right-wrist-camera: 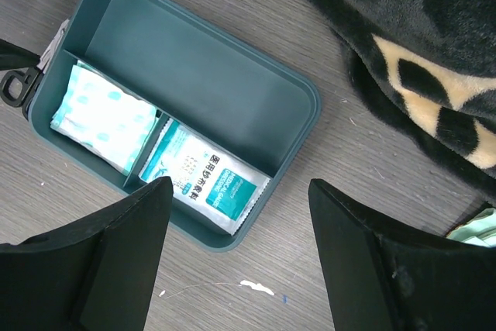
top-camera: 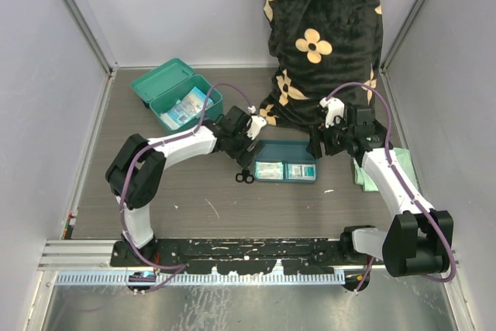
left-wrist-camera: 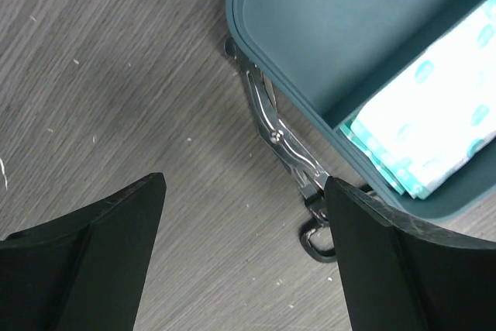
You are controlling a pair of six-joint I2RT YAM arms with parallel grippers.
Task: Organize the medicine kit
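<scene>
A blue-grey divided tray lies mid-table, packets in its two small compartments: a dotted one and a printed white-teal one. Along its left side lie black-handled scissors, partly under its rim in the left wrist view. My left gripper hovers open just over the scissors, nothing seen between its fingers. My right gripper stands open above the tray's right side, empty. The green kit box with packets sits open at the back left.
A dark flowered blanket covers the back right. A green cloth lies at the right edge. The front and left of the table are mostly clear.
</scene>
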